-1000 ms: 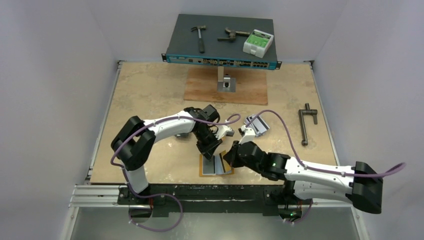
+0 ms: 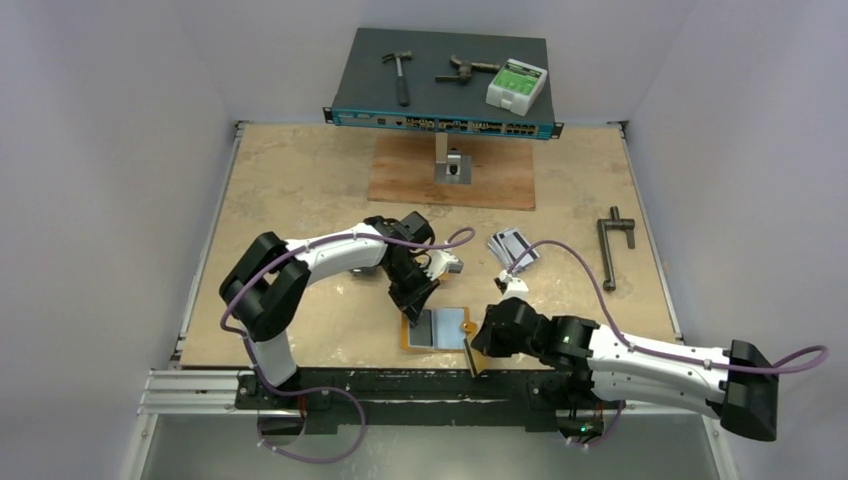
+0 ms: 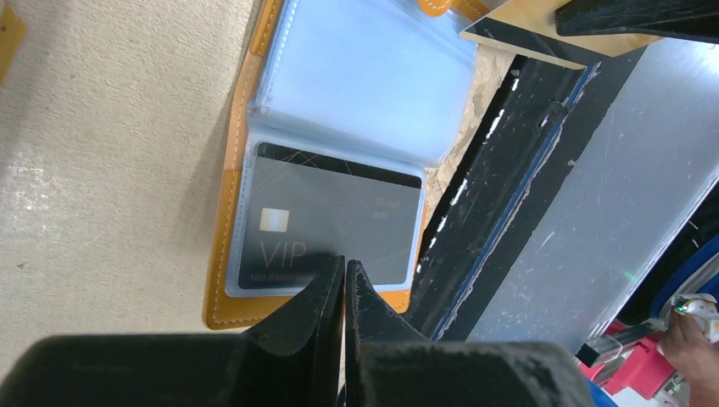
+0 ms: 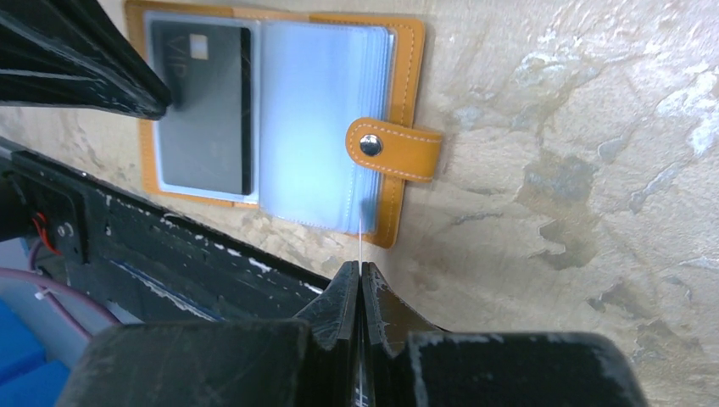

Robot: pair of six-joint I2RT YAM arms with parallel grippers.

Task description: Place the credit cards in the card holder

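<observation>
The brown card holder (image 2: 447, 340) lies open near the table's front edge. A dark VIP card (image 3: 331, 225) sits in its left clear pocket, while the right-hand pocket pages (image 4: 309, 119) look clear. My left gripper is shut over the lower edge of that VIP pocket, with nothing seen between its tips. On the holder's right side, my right gripper is shut on a gold card (image 3: 543, 36). That card shows edge-on as a thin line in the right wrist view, by the front corner of the clear pages. A fan of grey cards (image 2: 514, 249) lies farther back.
The holder's snap strap (image 4: 395, 150) sticks out over its right edge. A dark rail (image 4: 169, 254) runs along the front of the table. A metal tool (image 2: 610, 245) lies at the right, and a wooden board (image 2: 400, 175) at the back. The table's left side is clear.
My right gripper has moved right and toward the front edge with the gold card, from over the clear pages to the holder's right edge. The left arm has hardly moved. Its gripper closed at the left edge of the card holder but didn't get hold of it.
</observation>
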